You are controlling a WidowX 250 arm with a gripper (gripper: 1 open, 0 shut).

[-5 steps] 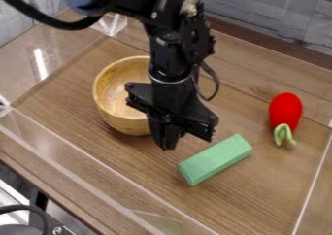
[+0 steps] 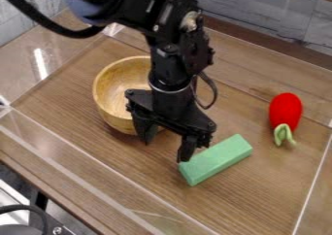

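My black gripper (image 2: 165, 140) hangs low over the wooden table at the centre, open, its fingers spread between a tan bowl and a green block (image 2: 216, 159). The right fingertip is close to the block's left end; whether they touch, I cannot tell. The bowl (image 2: 112, 95) is partly hidden behind the gripper.
A red object with a green top (image 2: 285, 117), like a pepper or radish, lies at the right. Walls stand behind the table. The left and front of the table (image 2: 78, 151) are clear.
The gripper's fingers are lower and nearer the green block than a second ago. The block and red object look unmoved.
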